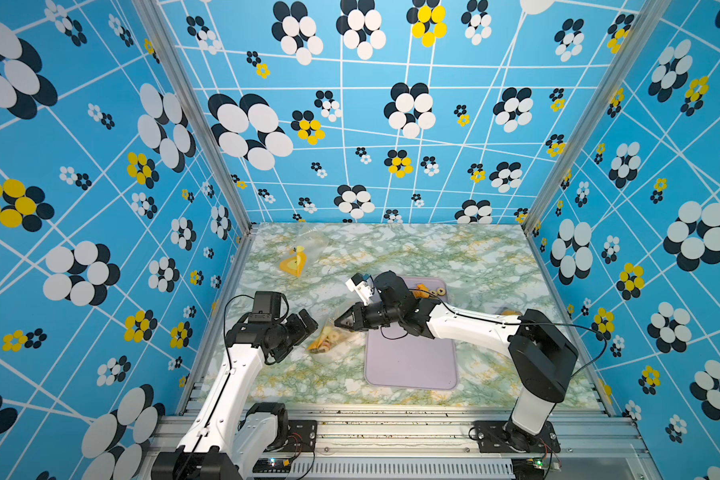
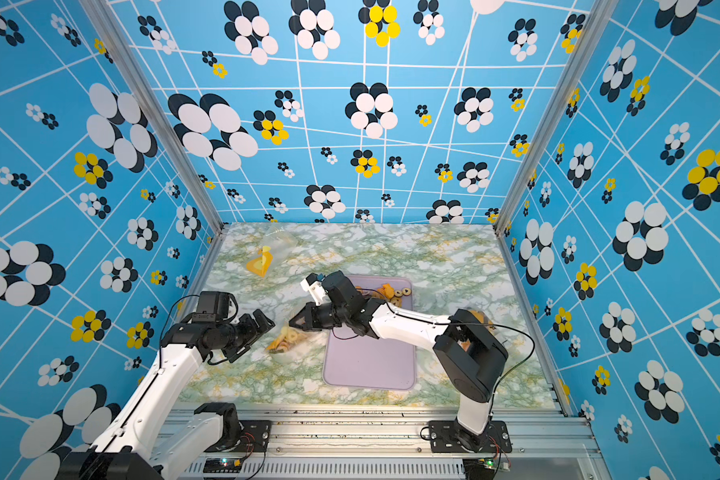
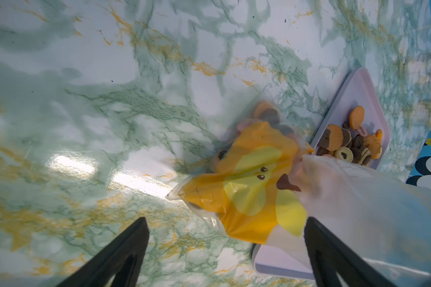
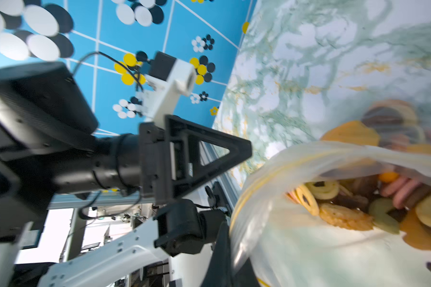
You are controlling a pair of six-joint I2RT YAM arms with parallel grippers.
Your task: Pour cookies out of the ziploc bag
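In the left wrist view the ziploc bag (image 3: 253, 186), clear with an orange and yellow animal print, stretches up toward the right. My right gripper is shut on the rim of its mouth, at the bottom of the right wrist view. The mouth gapes, and several mixed cookies (image 4: 344, 215) show inside the bag. My left gripper (image 1: 308, 321) stands open and empty to the left of the bag, its blurred fingers (image 3: 122, 256) wide apart. The lilac tray (image 1: 412, 368) lies under the right arm, with cookies (image 3: 359, 148) piled at its far end.
Another printed bag (image 1: 293, 262) lies at the back left of the marble table. One more bag (image 1: 510, 313) is mostly hidden behind the right arm. The back middle of the table is clear.
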